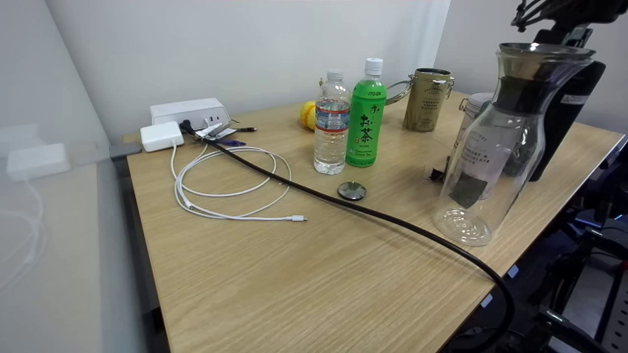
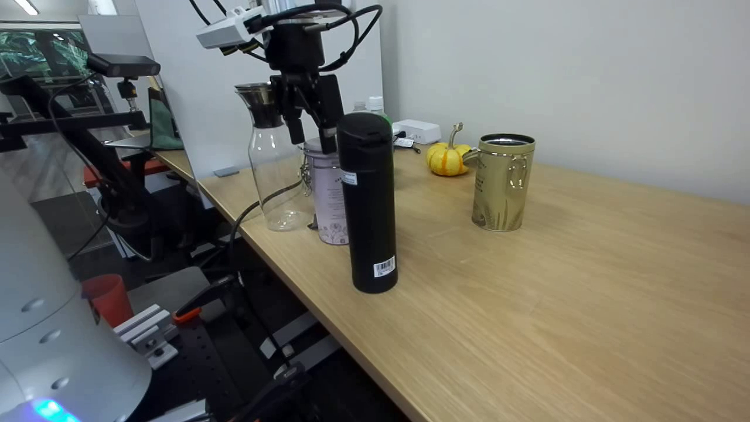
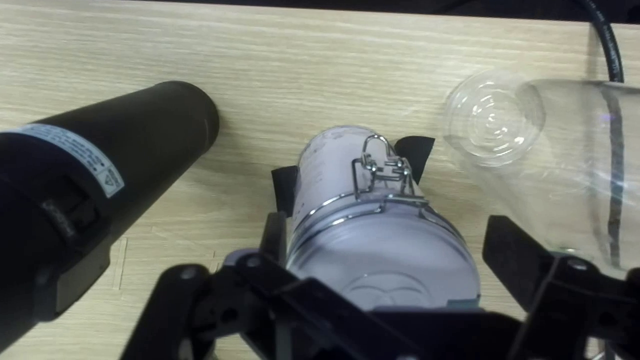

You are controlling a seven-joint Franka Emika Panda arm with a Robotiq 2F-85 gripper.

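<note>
A pale lilac tin [image 3: 384,252] with a wire-clasp lid stands upright on the table, lid closed. In exterior view 2 the same tin [image 2: 329,200] is partly hidden by the black bottle. My gripper is open above it, one finger [image 3: 273,237] to each side of the lid in the wrist view, nothing held. From exterior view 2, my gripper [image 2: 313,137] hangs near the tin's top, between carafe and bottle; contact cannot be told. Dark flaps [image 3: 414,153] show on both sides of the tin.
Close by stand a glass carafe [image 1: 494,159] and a tall black bottle [image 2: 369,211]. Farther back are a gold tin [image 2: 503,186], a yellow pumpkin [image 2: 446,160], a water bottle [image 1: 332,126] and a green tea bottle [image 1: 365,117]. A black cable [image 1: 377,213] crosses the table. Its front left is clear.
</note>
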